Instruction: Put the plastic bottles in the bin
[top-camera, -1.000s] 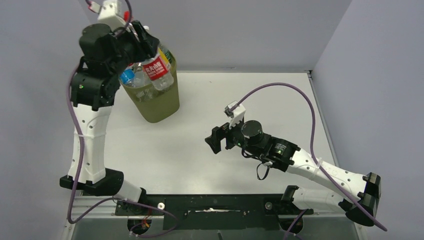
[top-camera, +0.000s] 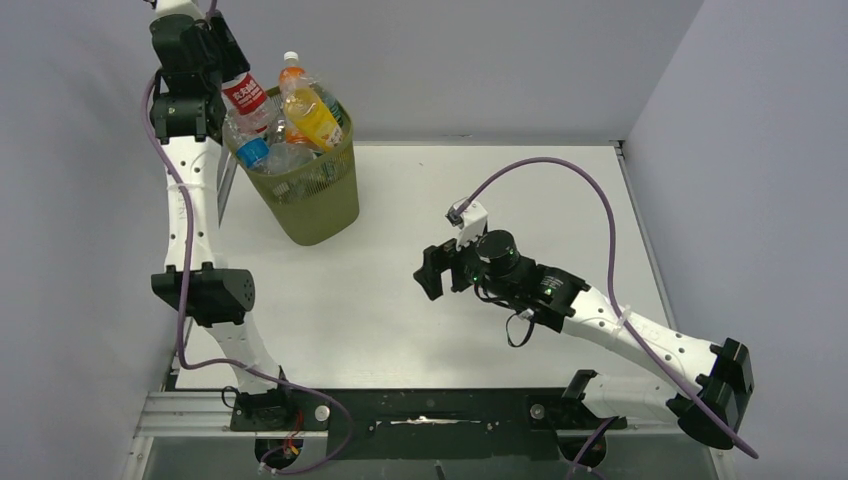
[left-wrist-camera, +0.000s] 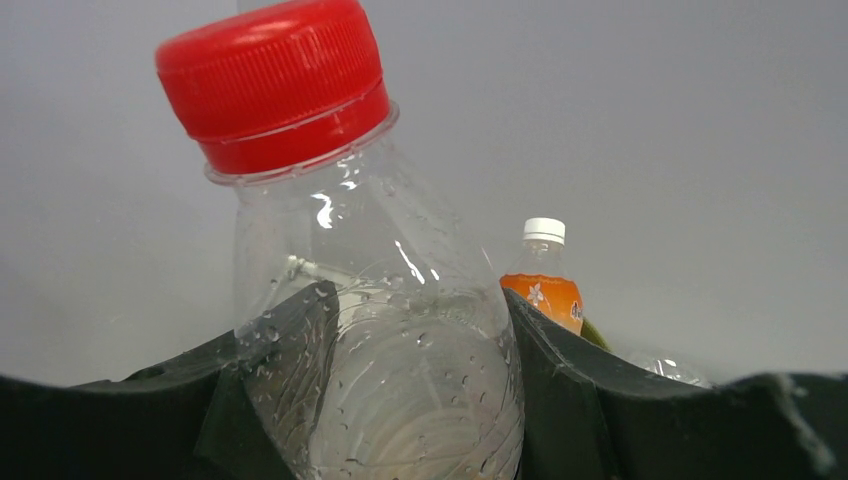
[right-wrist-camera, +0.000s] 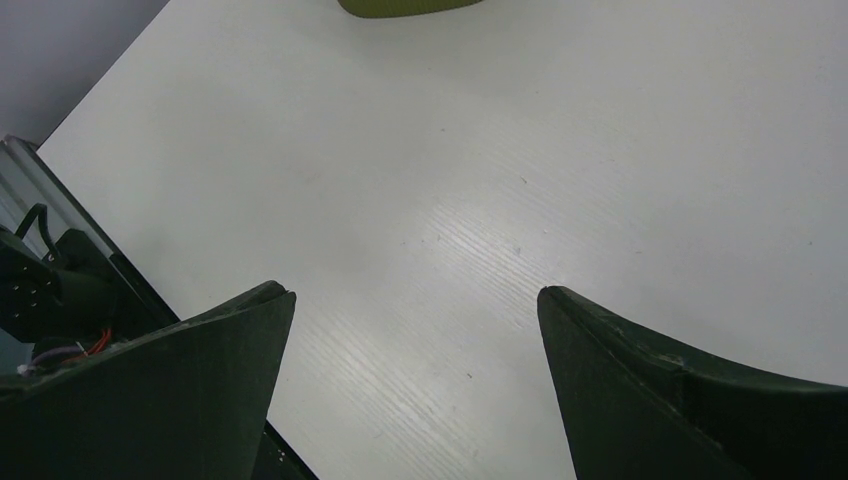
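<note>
My left gripper (top-camera: 225, 55) is shut on a clear bottle with a red label (top-camera: 244, 95) and red cap (left-wrist-camera: 275, 80), held tilted at the bin's back-left rim. The green bin (top-camera: 320, 210) is full of bottles: an orange drink bottle (top-camera: 310, 110) with white cap, one with a blue label (top-camera: 252, 152), others clear. The orange bottle (left-wrist-camera: 540, 295) also shows behind the held one in the left wrist view. My right gripper (top-camera: 440, 270) hangs open and empty over the white table (right-wrist-camera: 450, 150).
The table is bare right of and in front of the bin. Grey walls (top-camera: 740, 150) stand at the back and both sides. The bin's base (right-wrist-camera: 410, 8) peeks into the top of the right wrist view.
My left gripper and its bottle went left and up in the top view, from over the bin to its back-left. The right arm shifted slightly.
</note>
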